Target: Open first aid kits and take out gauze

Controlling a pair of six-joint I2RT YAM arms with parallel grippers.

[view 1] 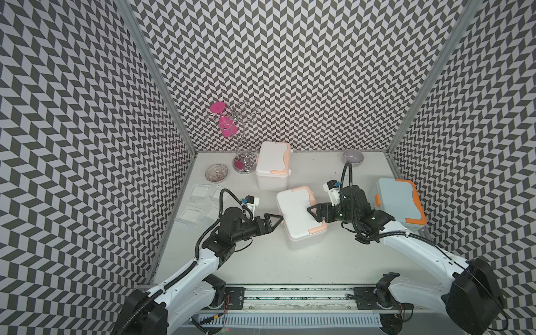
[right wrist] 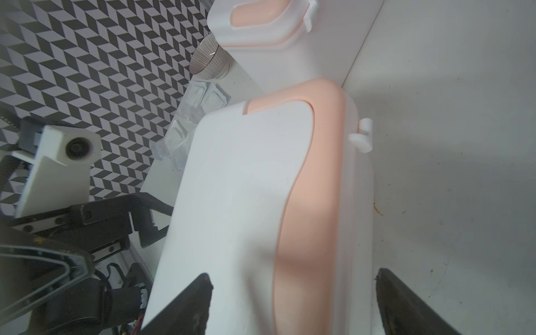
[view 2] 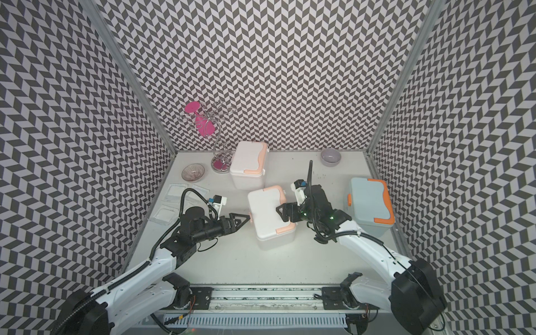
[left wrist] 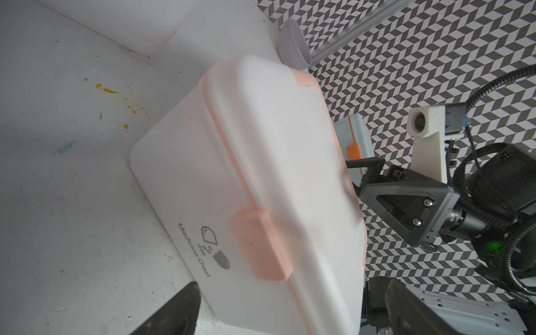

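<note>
A white medicine chest with peach trim [view 1: 296, 215] stands closed and angled at the middle of the table. Its front latch [left wrist: 259, 243] and printed side face my left gripper [view 1: 273, 222], which stands open just left of it with nothing between its fingers. My right gripper [view 2: 284, 212] is over the peach handle [right wrist: 307, 212] on the lid's right part, its fingers apart; whether they touch it is unclear. A second white chest [view 1: 272, 162] stands closed behind.
A blue-and-orange chest [view 2: 368, 201] stands at the right. Clear packets [view 1: 191, 212] lie at the left. Bowls [view 1: 216, 173] [view 1: 353, 156] and a metal stand with pink pieces [view 1: 226, 122] are at the back. The front of the table is clear.
</note>
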